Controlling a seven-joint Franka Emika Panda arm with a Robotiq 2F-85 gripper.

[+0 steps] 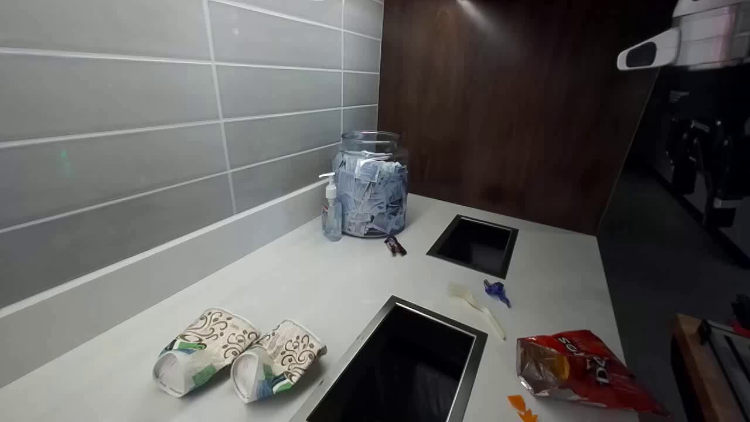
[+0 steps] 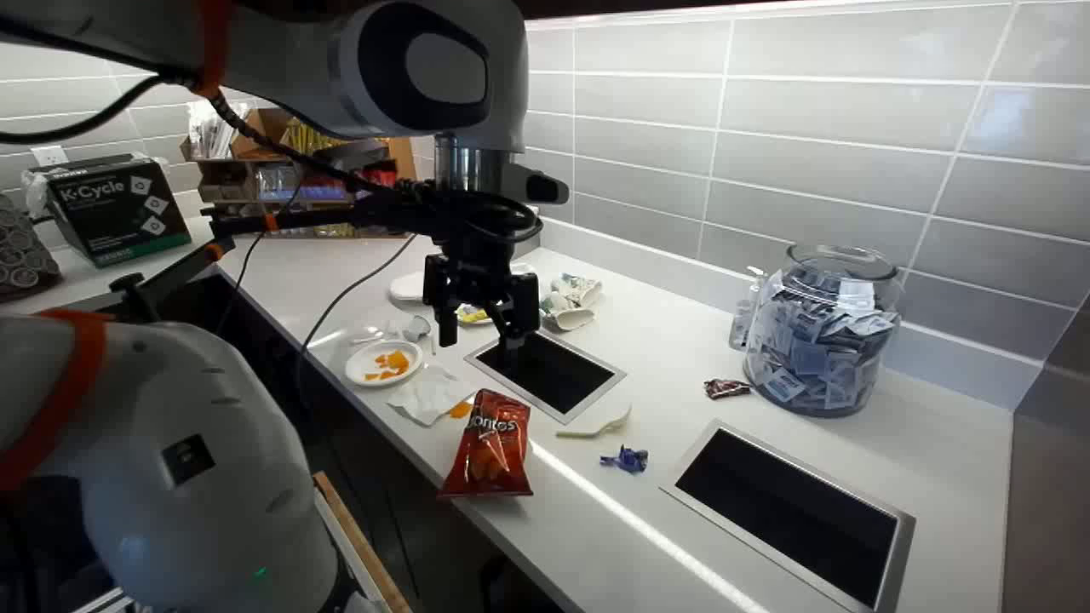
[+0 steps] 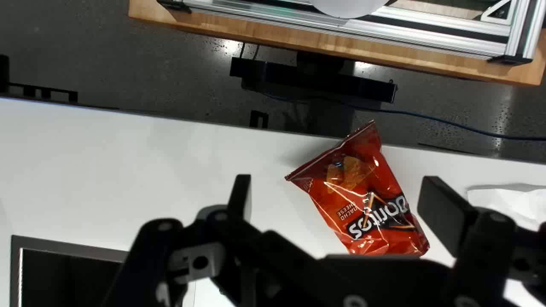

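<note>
My gripper hangs open above the counter, its fingers wide apart and nothing held between them. In the wrist view the red Doritos bag appears between the two fingertips, lower down on the counter near its front edge. One corner of the bag reaches over that edge. Beside it lie the blue crumpled wrapper and the pale fork. Two crumpled patterned paper cups rest on the far side of one rectangular counter opening. A brown wrapper sits by the big jar.
A glass jar full of packets and a pump bottle stand near the tiled wall. The second dark opening is nearer the jar. A plate with orange bits and a crumpled napkin lie past the bag.
</note>
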